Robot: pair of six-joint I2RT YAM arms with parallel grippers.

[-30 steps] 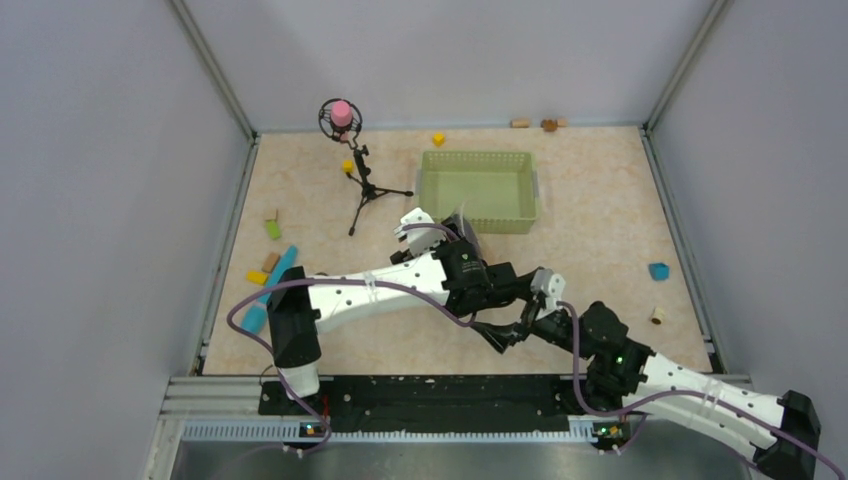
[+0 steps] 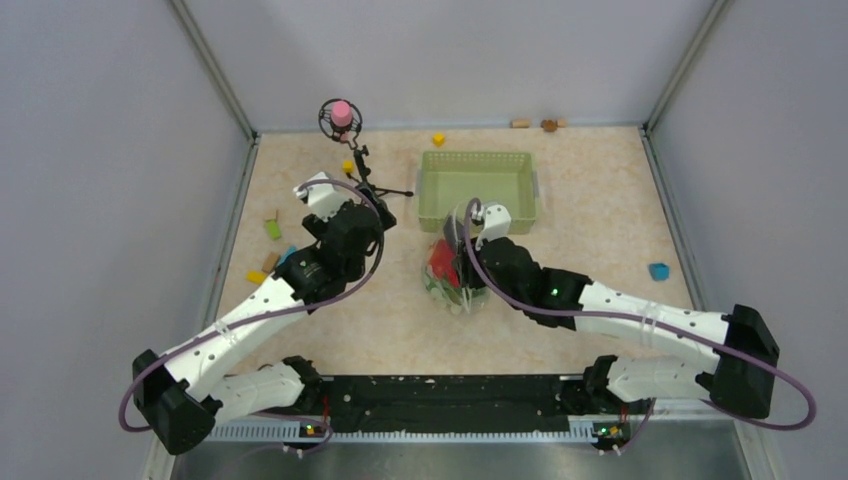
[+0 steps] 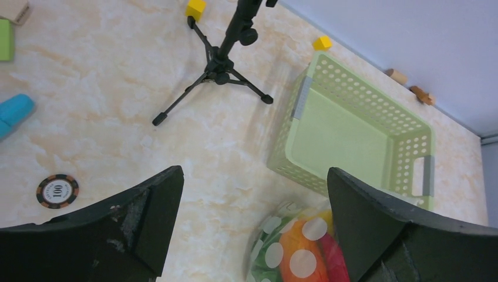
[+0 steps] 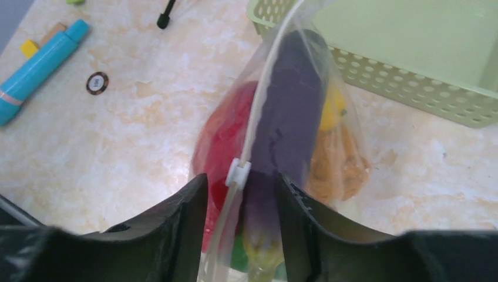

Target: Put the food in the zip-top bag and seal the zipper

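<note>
The clear zip bag point(image 2: 440, 290) stands on the table, filled with red, purple, orange and green food; in the right wrist view its zipper strip runs lengthwise with a white slider point(image 4: 238, 173). My right gripper is over the bag, fingers part open on either side of the zipper near the slider; whether they touch it is unclear. My left gripper is raised left of the bag, open with nothing between its fingers; the bag point(image 3: 292, 252) shows below it in the left wrist view.
An empty green basket point(image 2: 476, 180) stands behind the bag, a black tripod point(image 3: 223, 67) behind left. Small blocks and a blue tube point(image 4: 41, 70) lie at the left, a blue block point(image 2: 658, 271) at the right. The table left of the bag is clear except for a poker chip and the things at the left.
My left arm has swung away from the bag to the back left and up. My right gripper has moved to the back and left over the bag's zipper.
</note>
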